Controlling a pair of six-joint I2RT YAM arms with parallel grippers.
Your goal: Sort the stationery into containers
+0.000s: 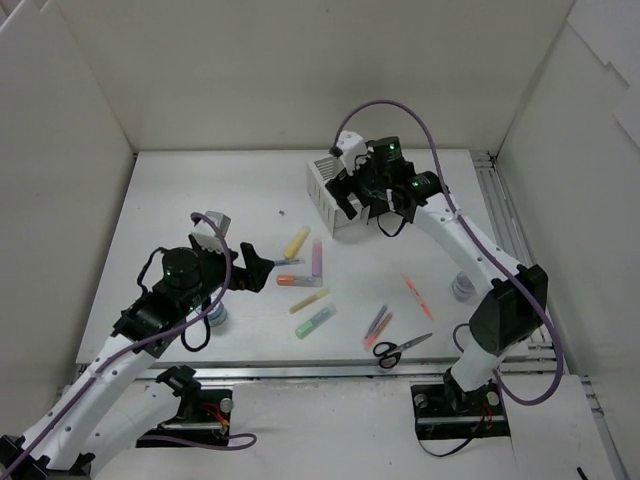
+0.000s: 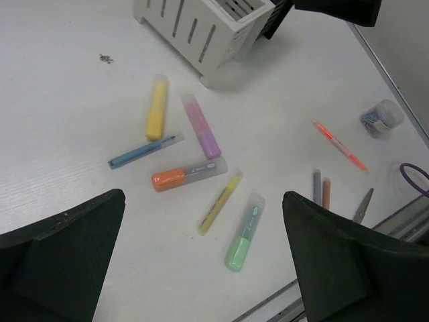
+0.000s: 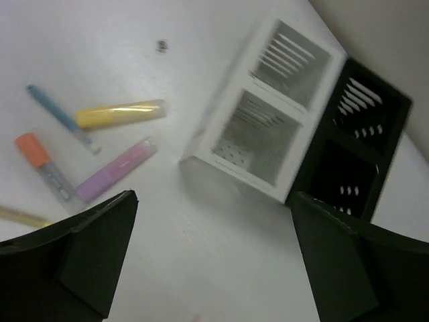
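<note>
In the left wrist view, a yellow marker (image 2: 157, 109), a purple marker (image 2: 202, 127), a blue pen (image 2: 139, 153), an orange marker (image 2: 188, 174), a thin yellow pen (image 2: 219, 204) and a green marker (image 2: 245, 233) lie loose on the table. My left gripper (image 1: 255, 270) is open, left of these, nothing between its fingers. Up by the containers my right gripper (image 1: 348, 198) hangs open and empty. A white container (image 3: 261, 127) and a black container (image 3: 348, 147) stand side by side, each with two compartments; no stationery shows in the compartments seen from the right wrist.
Scissors (image 1: 400, 348), an orange pen (image 1: 417, 296) and two short sticks, one purple (image 1: 377, 318), lie toward the front right. A clear jar (image 1: 463, 287) stands at the right; a blue-lidded jar (image 1: 213, 313) is partly hidden by my left arm. The back left is clear.
</note>
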